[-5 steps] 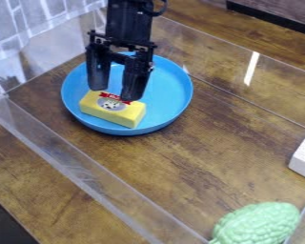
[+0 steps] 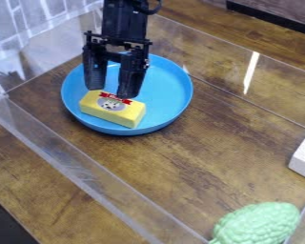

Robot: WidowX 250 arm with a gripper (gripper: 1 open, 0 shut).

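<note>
A black gripper [image 2: 114, 67] reaches down from the top over a blue plate [image 2: 171, 100], its two fingers spread apart, one at each side. Below it on the plate lies a yellow block [image 2: 118, 115] with a red-and-white label. The fingertips hang just above or behind the block; whether they touch it cannot be told.
A green textured object [image 2: 254, 225] lies at the bottom right, and a white object [image 2: 303, 152] at the right edge. A clear plastic edge runs along the left. The wooden table [image 2: 213, 162] is otherwise clear right of the plate.
The gripper has shifted slightly to the left and up. The block and plate look unmoved.
</note>
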